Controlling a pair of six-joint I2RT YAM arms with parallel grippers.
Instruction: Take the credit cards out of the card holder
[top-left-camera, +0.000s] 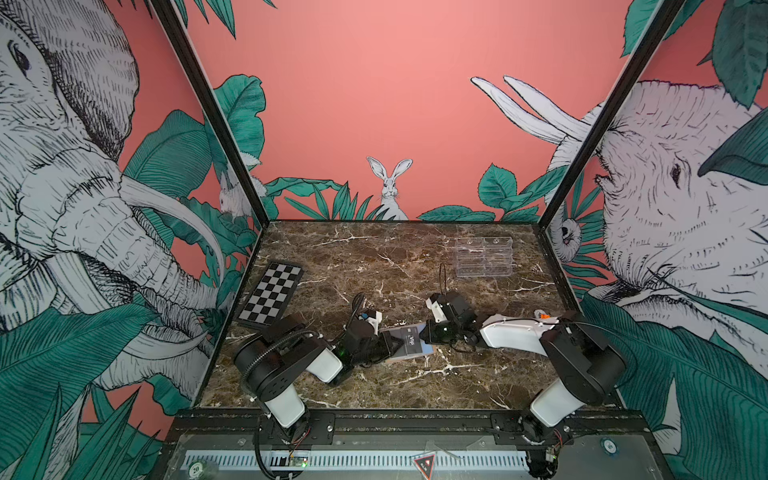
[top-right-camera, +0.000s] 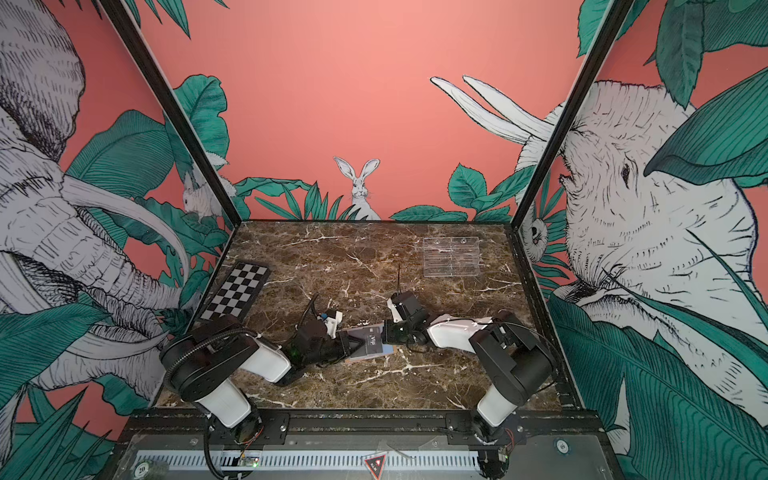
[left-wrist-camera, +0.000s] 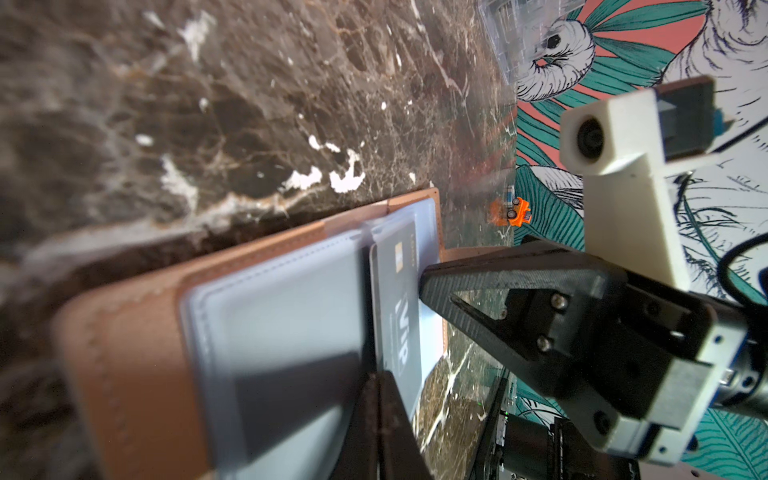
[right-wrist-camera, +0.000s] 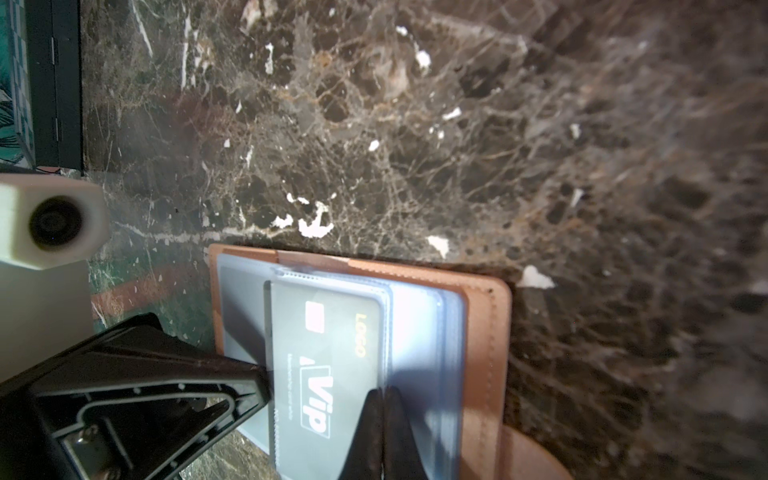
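Observation:
An open tan card holder with clear sleeves lies on the table between my two grippers. In one sleeve sits a grey "Vip" card, also visible in the top left view. My left gripper is shut, its tips at the card's left edge. My right gripper is shut too, with its tips over the right edge of the card's sleeve. Whether any thin sleeve film is caught between either pair of fingers cannot be made out. The holder's near part is hidden behind the fingers.
A clear divided tray stands at the back right. A black-and-grey checkered board lies at the left, and a small orange object is at the right. Both arms crowd the holder; the back middle is clear.

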